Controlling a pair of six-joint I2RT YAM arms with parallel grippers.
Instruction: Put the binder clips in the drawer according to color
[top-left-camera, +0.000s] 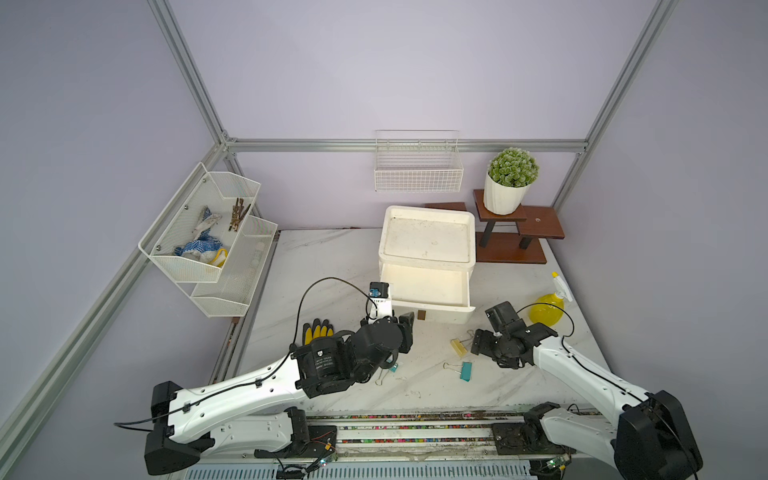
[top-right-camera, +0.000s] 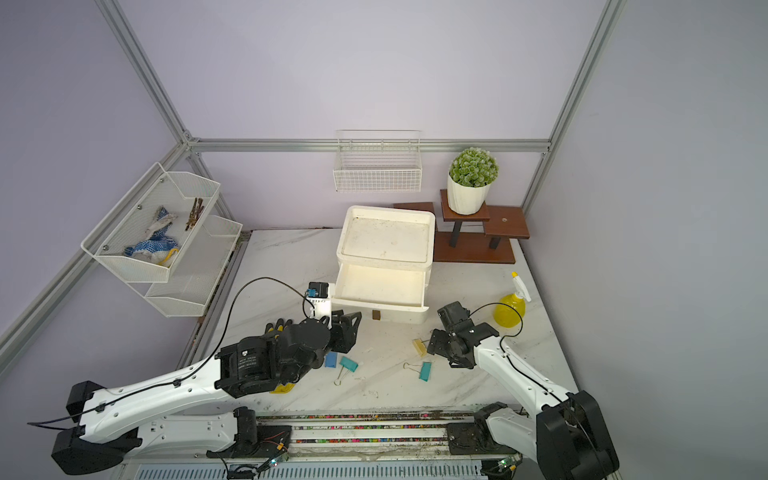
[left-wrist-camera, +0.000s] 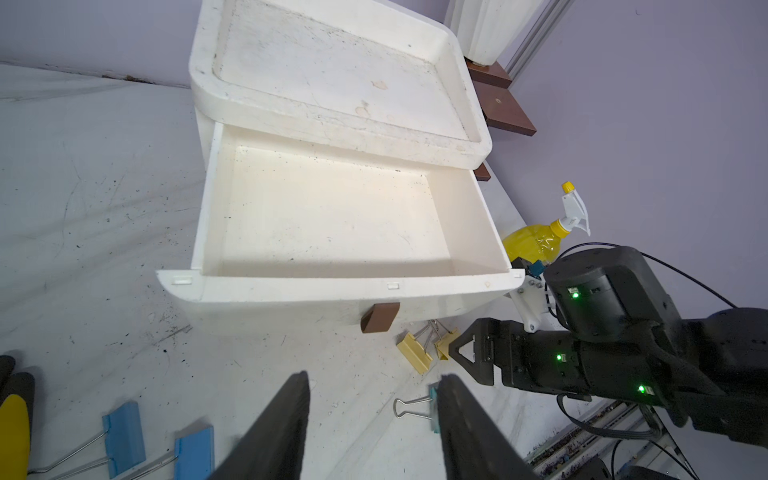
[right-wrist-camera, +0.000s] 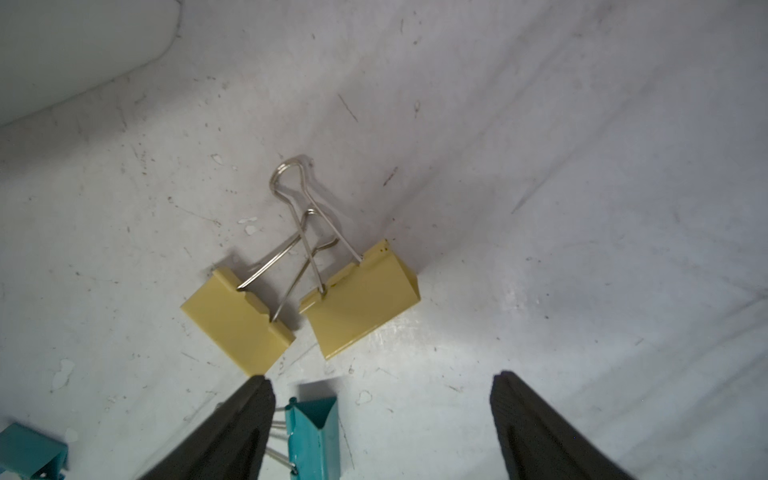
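The white drawer (left-wrist-camera: 336, 216) is pulled out and its inside is empty. In the left wrist view my left gripper stands open in front of it, nothing between its fingers. Two yellow binder clips (right-wrist-camera: 360, 300) lie on the table with their wire handles crossed. Over them, low to the table, is my right gripper, its fingers apart and empty. A teal clip (right-wrist-camera: 316, 440) lies beside its left finger; another teal clip (top-right-camera: 349, 364) rests further left. Two blue clips (left-wrist-camera: 124, 436) show at the lower left of the left wrist view.
A yellow spray bottle (top-left-camera: 548, 308) stands behind the right arm. Behind it, brown shelves (top-left-camera: 512, 248) hold a potted plant (top-left-camera: 505, 192). Black-and-yellow gloves (top-left-camera: 318, 329) lie left, partly behind the left arm. The table between drawer and left wall is clear.
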